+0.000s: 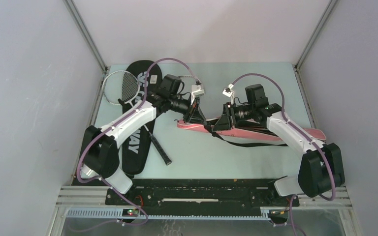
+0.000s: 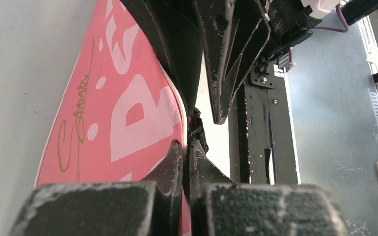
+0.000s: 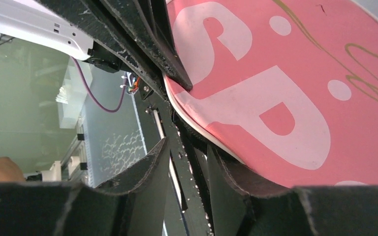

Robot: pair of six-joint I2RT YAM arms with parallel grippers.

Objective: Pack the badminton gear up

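Observation:
A pink bag (image 1: pixel 248 133) with white letters and a black zip edge lies across the middle and right of the table. My left gripper is shut on the bag's pale-piped edge, which runs between its fingertips. Facing it, my right gripper stands part open at the same edge of the pink bag (image 3: pixel 295 98); the dark zip band passes close to its right finger (image 3: pixel 231 172), apart or touching I cannot tell. A racket (image 1: pixel 121 87) lies at the left, its dark handle (image 1: pixel 160 149) pointing toward the front, over a long black bag (image 1: pixel 137 147).
A black strap (image 1: pixel 248 144) trails along the front of the pink bag. Part of another racket head (image 1: pixel 189 76) shows behind my left arm. The table's front middle (image 1: pixel 216 164) and back right are clear.

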